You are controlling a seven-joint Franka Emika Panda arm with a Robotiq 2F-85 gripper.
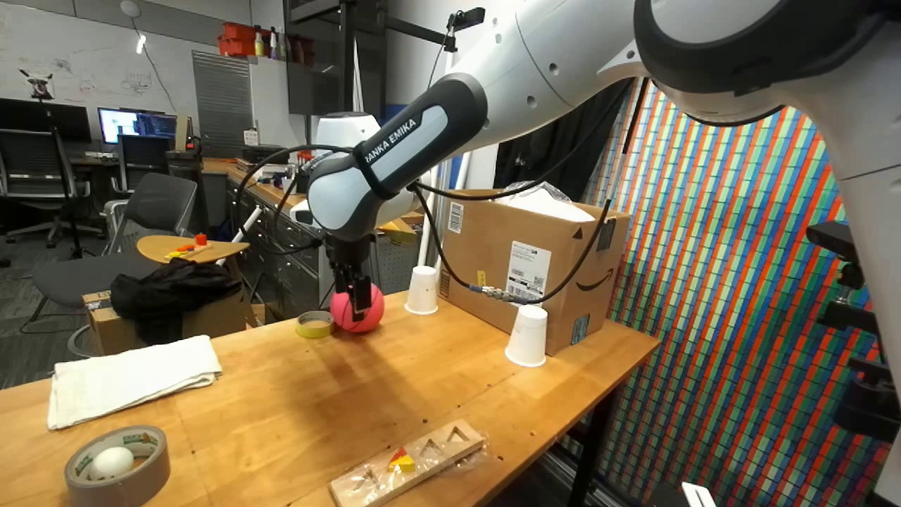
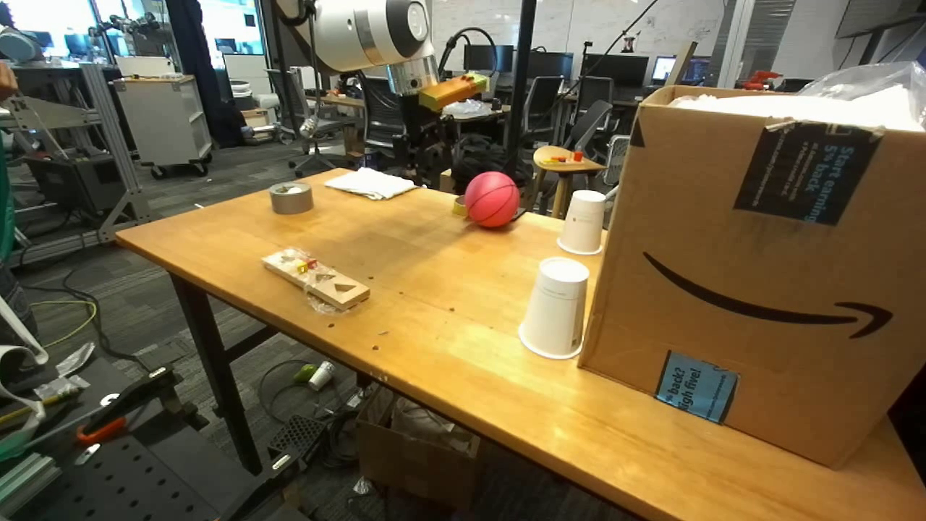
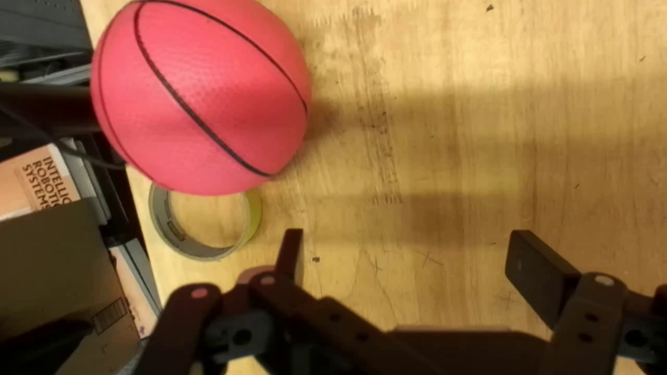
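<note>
A pink ball [image 1: 369, 313] with dark seams rests near the table's far edge, right by a yellow tape roll [image 1: 314, 324]. Over the table hangs my gripper, its fingers spread wide with only bare wood seen between them. From the wrist, the ball [image 3: 203, 94] shows up and left of the fingers and hides part of the tape roll [image 3: 163, 219]. One dark finger [image 1: 359, 297] crosses in front of the ball in the first exterior view. The second exterior view has the ball [image 2: 492, 200] clear of the gripper.
Two upside-down white cups [image 1: 422, 290] stand by a large cardboard box [image 1: 477, 245]. A folded white cloth [image 1: 135, 379], a grey tape roll [image 1: 152, 473] around a white round object, and a wooden shape board [image 1: 422, 456] lie elsewhere. The table's middle is free.
</note>
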